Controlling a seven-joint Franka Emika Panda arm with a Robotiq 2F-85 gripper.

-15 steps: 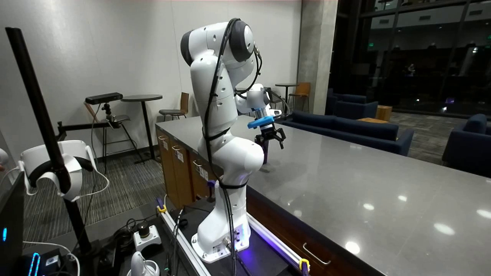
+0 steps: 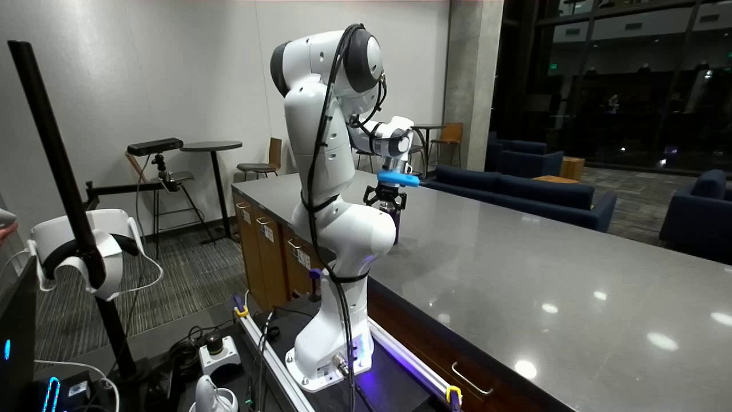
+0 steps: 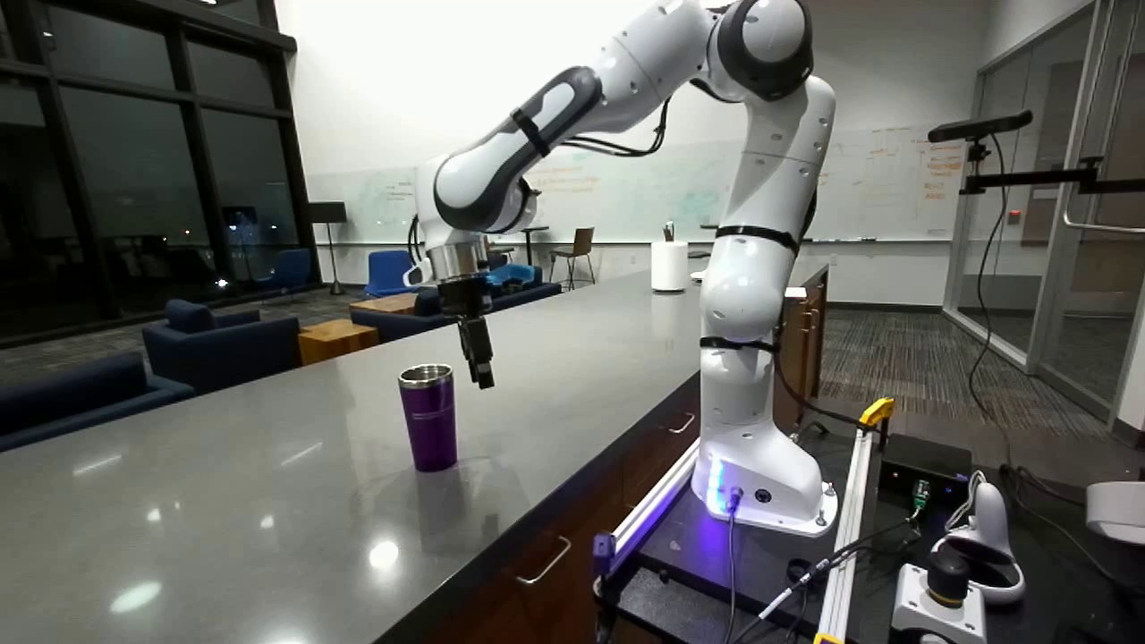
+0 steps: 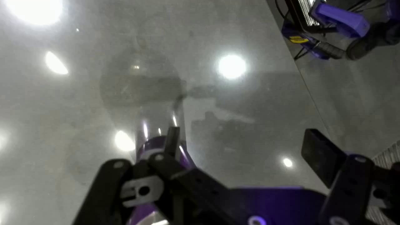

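A purple tumbler [image 3: 431, 424] with a silver rim stands upright on the grey counter [image 3: 322, 429]. In exterior view 2, my gripper [image 3: 479, 377] hangs to the right of it, pointing down. From exterior view 1, the gripper [image 2: 385, 203] hides most of the tumbler [image 2: 396, 223]. The fingers are wide apart in the wrist view, with bare counter showing between the fingertips. There the tumbler [image 4: 187, 158] lies behind the left finger [image 4: 172, 142], partly covered by it. The right finger [image 4: 318, 155] is clear of it. Contact between finger and tumbler cannot be judged.
The counter's edge [image 4: 305, 84] runs along the right of the wrist view. A white cylindrical container [image 3: 668, 266] stands at the counter's far end. Around the tumbler, the counter is otherwise bare.
In exterior view 1 the gripper has swung left and gone from a slant to nearly upright. The wrist has turned with it. The tumbler appears in the same place.
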